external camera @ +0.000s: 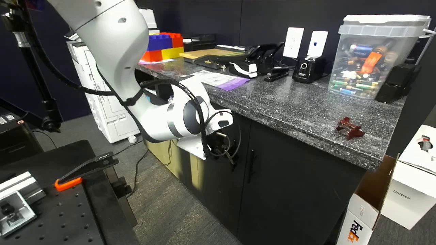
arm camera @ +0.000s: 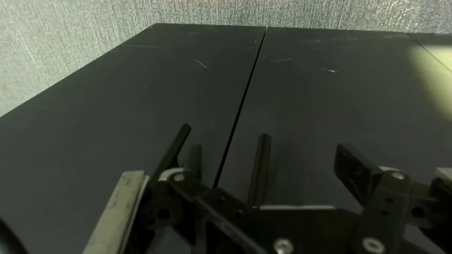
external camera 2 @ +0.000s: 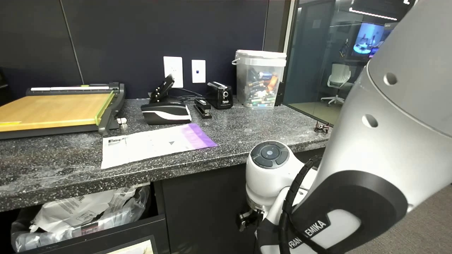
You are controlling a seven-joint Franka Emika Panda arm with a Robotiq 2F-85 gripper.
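My gripper is open in front of the dark cabinet doors [arm camera: 140,93], below the countertop. Two dark bar handles stand out on either side of the door seam in the wrist view. The right-hand handle [arm camera: 260,165] appears between my spread fingers; contact cannot be judged. The other handle [arm camera: 180,139] shows beyond the left finger, partly hidden by it. In exterior view 1 the gripper is a dark shape under the white wrist, left of a door handle [external camera: 251,163]. Exterior view 2 shows only part of it, below the counter edge.
The speckled counter [external camera: 286,102] overhangs the doors. On it are a battery bin [external camera 2: 260,84], a stapler [external camera 2: 203,108], a paper cutter [external camera 2: 55,110] and a dark red object [external camera: 349,128]. An open drawer [external camera 2: 140,226] holds plastic bags. A black worktable [external camera: 73,212] stands opposite.
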